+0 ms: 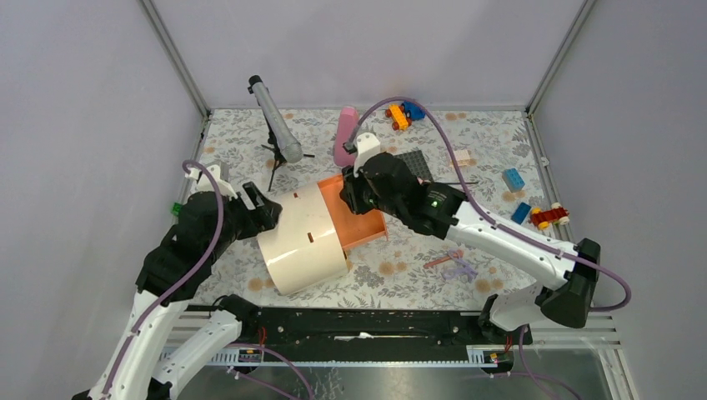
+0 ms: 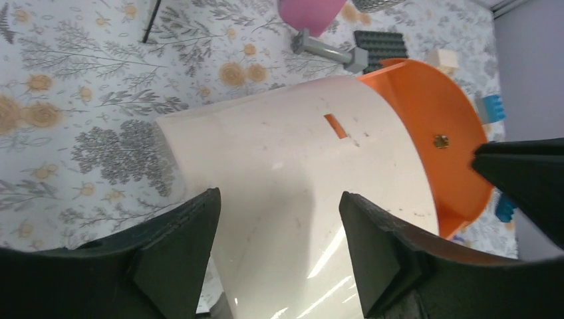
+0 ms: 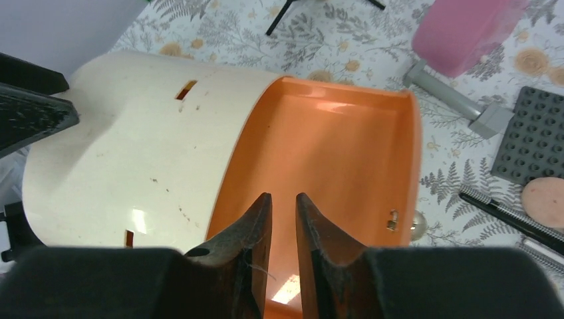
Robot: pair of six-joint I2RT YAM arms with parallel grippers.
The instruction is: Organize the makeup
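Note:
A cream curved-lid case (image 1: 296,250) lies on the floral mat with an orange tray (image 1: 358,225) open at its right. My left gripper (image 1: 258,208) is over the lid's left end, fingertips (image 2: 193,219) apart with only the lid showing beneath. My right gripper hovers over the orange tray, its fingers slightly apart and nothing seen held. A pink item (image 1: 346,125), a pale round sponge (image 3: 542,203) and black brushes (image 3: 499,211) lie beyond the tray.
A telescope-like tube (image 1: 279,125) stands at the back left. A toy vehicle (image 1: 398,117), a grey studded plate (image 3: 532,133), blue bricks (image 1: 513,180) and another toy (image 1: 550,215) lie back and right. The front right mat holds only small thin items.

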